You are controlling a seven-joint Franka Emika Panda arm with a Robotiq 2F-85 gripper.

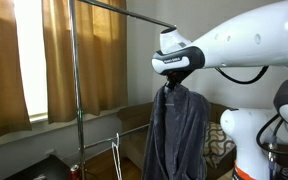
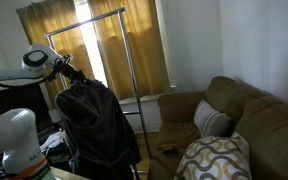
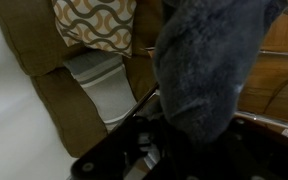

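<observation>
A dark grey garment, possibly a jacket or hoodie, hangs in long folds below my gripper. The gripper is shut on the garment's upper part, its fingers largely hidden by cloth. From the other side, the same garment looks nearly black and hangs in front of the metal rack. In the wrist view the cloth runs from the fingers up through the frame and covers the grip itself.
A white hanger is at the rack's lower bar, left of the garment. Behind stands a brown sofa with a patterned cushion and a striped cushion. Yellow curtains cover the window side.
</observation>
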